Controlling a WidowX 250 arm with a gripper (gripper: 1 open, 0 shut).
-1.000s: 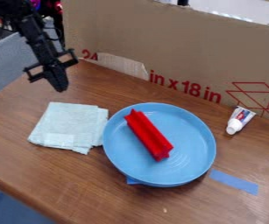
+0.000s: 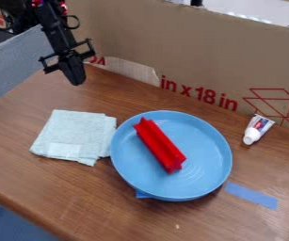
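Observation:
My black gripper (image 2: 73, 72) hangs over the back left of the wooden table, shut, with nothing visible between its fingers. A folded pale blue cloth (image 2: 72, 135) lies on the table below and in front of it. To the right, a red bar-shaped object (image 2: 159, 144) rests on a light blue plate (image 2: 200, 177). A white tube with a cap (image 2: 257, 129) lies at the right, apart from the plate.
A cardboard box wall (image 2: 197, 38) runs along the back. A grey surface (image 2: 15, 85) borders the table at the left. Blue tape (image 2: 249, 196) is stuck beside the plate. The table's left part has the folded cloth on it.
My gripper has moved up and slightly toward the back over the last second. The objects on the table have stayed where they were.

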